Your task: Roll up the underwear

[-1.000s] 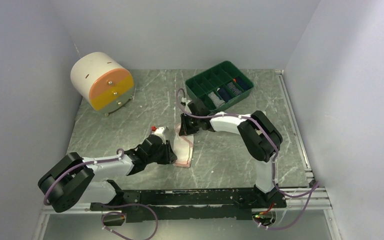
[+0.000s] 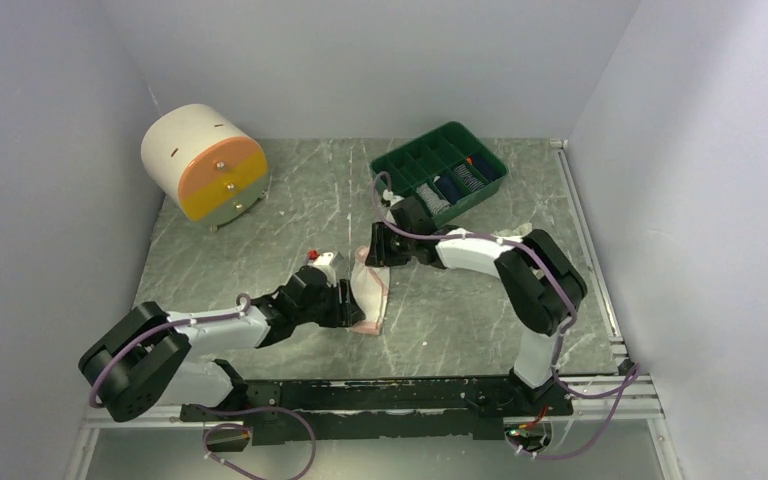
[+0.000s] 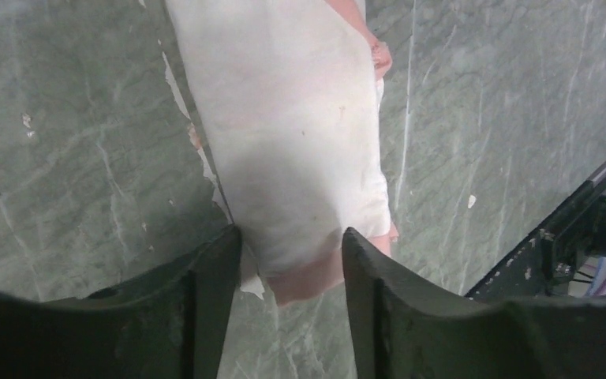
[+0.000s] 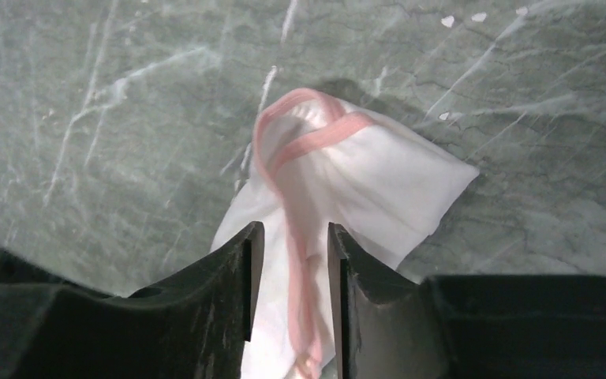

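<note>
The white underwear with pink bands (image 2: 370, 295) lies as a long folded strip on the grey marble table between my arms. My left gripper is open over its near end, a pink-edged portion visible between the fingers. My right gripper is open over the far end, where the fabric is bunched with a raised pink band running between the fingers and a white corner spread to one side. Whether either gripper's fingertips touch the cloth I cannot tell.
A green divided box (image 2: 410, 160) with dark and striped items stands behind my right arm. A cream drum-shaped drawer unit (image 2: 190, 160) sits at back left. Bare table (image 2: 300, 200) shows at the back centre and front right; walls enclose the sides and back.
My right gripper and arm have shifted rightward in the top view since a second ago. My left gripper has moved slightly right, and its fingers look wider apart.
</note>
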